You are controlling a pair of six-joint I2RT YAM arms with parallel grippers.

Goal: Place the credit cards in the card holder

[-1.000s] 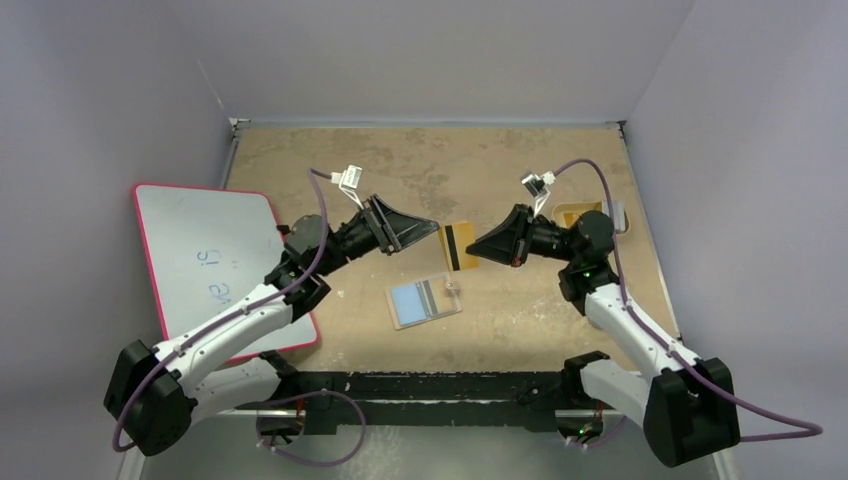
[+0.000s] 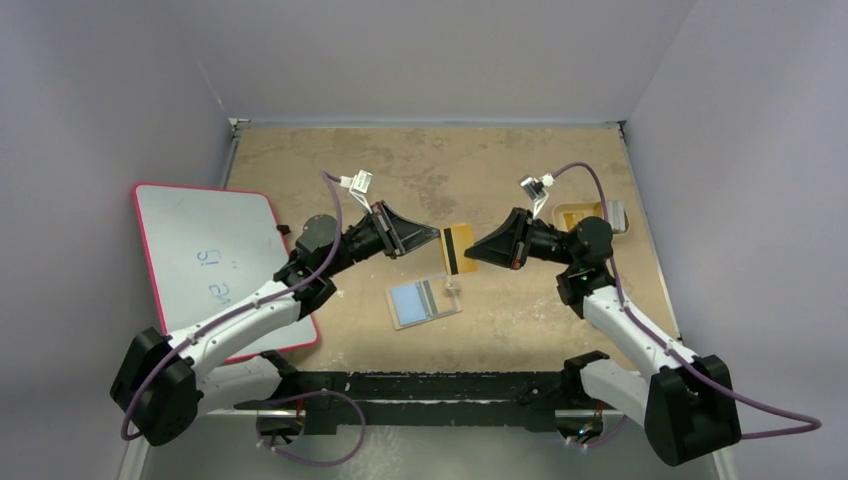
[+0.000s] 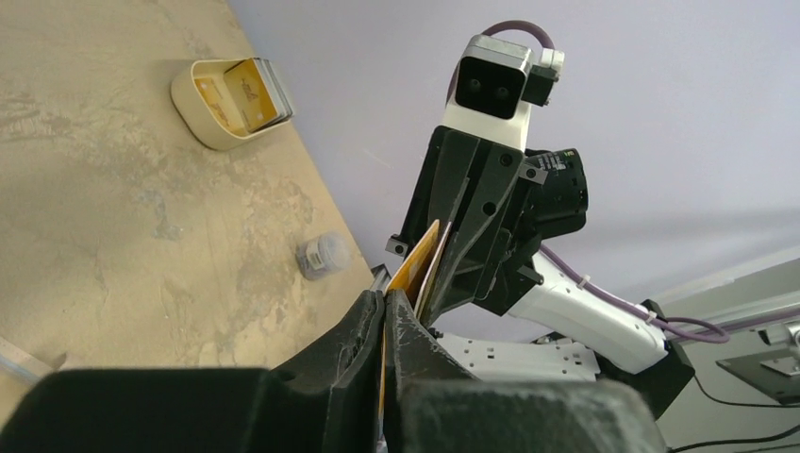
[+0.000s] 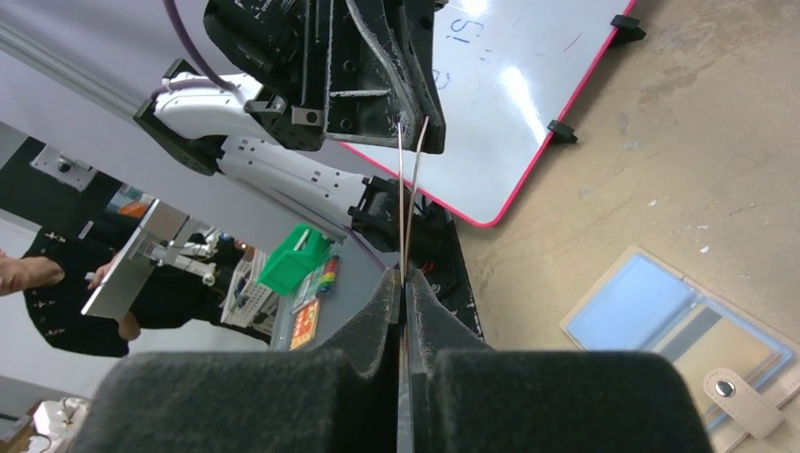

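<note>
Two thin credit cards [image 4: 408, 203] rise edge-on from my right gripper [image 2: 468, 254], which is shut on them; they spread slightly apart at their far ends. From above, one orange card face [image 2: 464, 238] with a dark stripe shows. My left gripper [image 2: 438, 233] is shut, its tips at the cards' upper left corner. An orange sliver shows along its fingers in the left wrist view, but whether a card is pinched there is unclear. Below the cards, the card holder [image 2: 409, 303], with a blue pocket and snap strap [image 4: 745, 397], lies on the table.
A cream bin [image 3: 209, 127] with more cards stands at the table's right side. Near it is a small clear jar [image 3: 323, 256]. A red-edged whiteboard [image 2: 180, 240] fills the left. The table's back strip, along the wall, is bare.
The left arm's wrist and camera have shifted a little to the right, while its fingertips stay by the card's corner. The cards and the right arm have hardly moved.
</note>
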